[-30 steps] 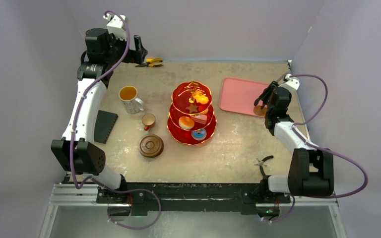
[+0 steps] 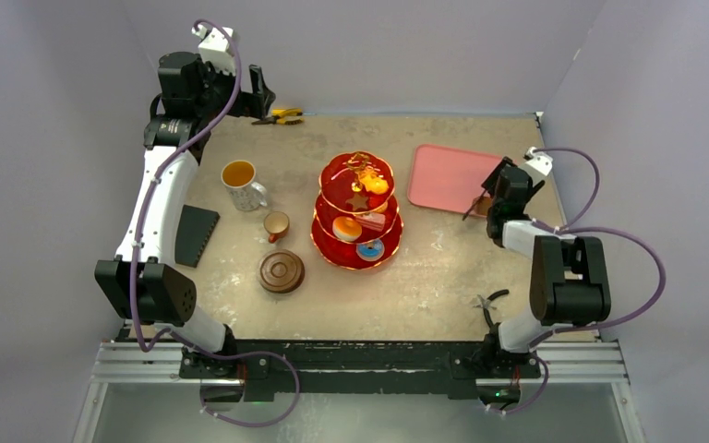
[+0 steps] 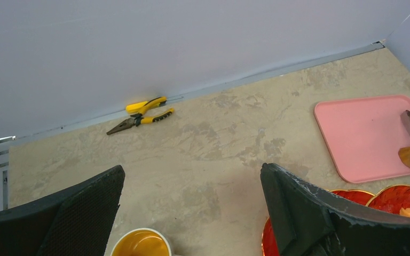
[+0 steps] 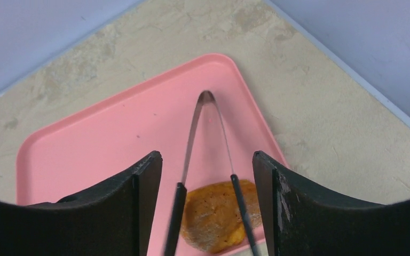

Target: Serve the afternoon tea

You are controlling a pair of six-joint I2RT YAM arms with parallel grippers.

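The pink tray [image 2: 448, 175] lies at the back right, with a brown piece of food [image 4: 211, 216] on it. Metal tongs [image 4: 193, 130] with black ends lean over that food, bend end toward the back of the tray. My right gripper is open, its fingers [image 4: 147, 184] on either side of the tongs and visibly apart from them. At the centre, to the left of it, stands the red three-tier stand [image 2: 332, 192], with several treats on its plates. My left gripper hovers open and empty at the back left.
A mug [image 2: 245, 192], a small cup [image 2: 276, 224], a brown round lid [image 2: 282, 271] and a black notebook [image 2: 195, 234] lie on the left. Yellow pliers [image 3: 144, 113] rest by the back wall; dark pliers [image 2: 488, 306] sit front right. The front middle is clear.
The right arm has shifted slightly left and its gripper a little too. A black tongs end now shows left of the gripper; the grey strip behind it is gone from sight. The left arm is still.
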